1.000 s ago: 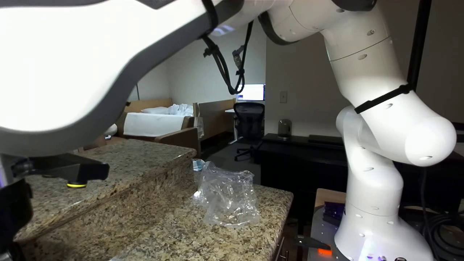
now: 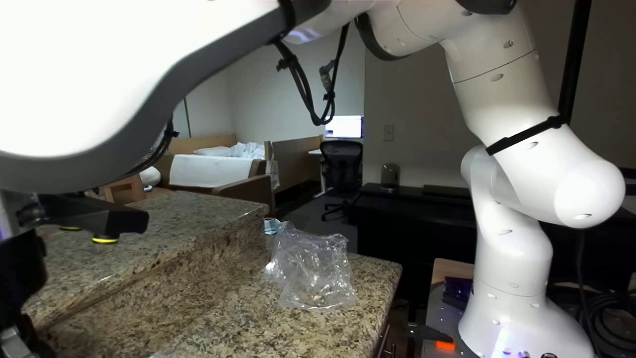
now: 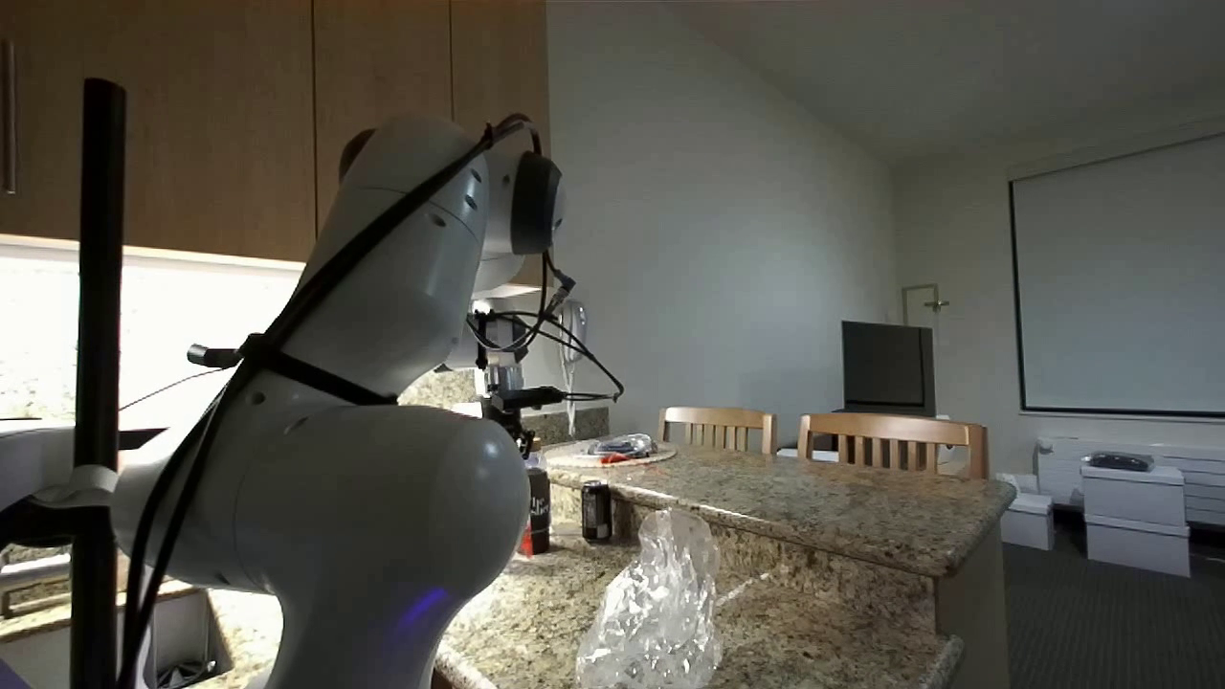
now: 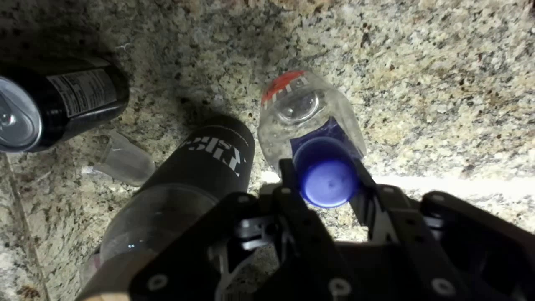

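Observation:
In the wrist view, the fingers of my gripper are shut on the blue cap (image 4: 328, 183) of a clear bottle (image 4: 313, 108). The bottle has a red and white label patch and a blue band beneath its cap. Its lower part is mostly hidden from this angle. Exterior view 2 shows my gripper (image 3: 525, 442) partly, above the counter and behind the arm, with the bottle not clearly visible there. At the left edge of exterior view 1 only part of the hand shows.
A tall bottle with a black label (image 4: 215, 150) stands close left of the clear bottle. A black can (image 4: 65, 103) and a small clear plastic piece (image 4: 125, 159) lie farther left. A crumpled plastic bag (image 2: 313, 268) sits near the counter's end. A raised ledge (image 3: 804, 488) borders the counter.
The hand and forearm have risen somewhat in exterior view 1 over the last second. The plastic bag has stayed put.

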